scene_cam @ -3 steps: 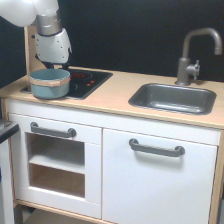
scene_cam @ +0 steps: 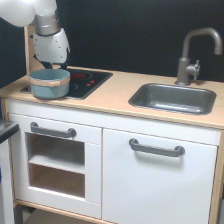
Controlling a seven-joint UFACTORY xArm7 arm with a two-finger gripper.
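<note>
A blue-grey pot (scene_cam: 49,88) with a light handle on its front side stands at the left of the counter, over the front left part of the black stove top (scene_cam: 88,82). From above, the white arm reaches down just behind it. My gripper (scene_cam: 50,65) is at the pot's back rim, small and dark; whether it touches the rim and how its fingers stand cannot be made out. The inside of the pot is mostly hidden.
The sink (scene_cam: 172,97) and its grey faucet (scene_cam: 187,60) are at the right. Bare wooden counter (scene_cam: 115,95) lies between stove and sink. Below are an open-looking shelf compartment (scene_cam: 57,165) and a white cabinet door (scene_cam: 150,180) with a grey handle (scene_cam: 157,149).
The white arm end has shifted slightly to the left above the pot. The pot looks to be in the same place.
</note>
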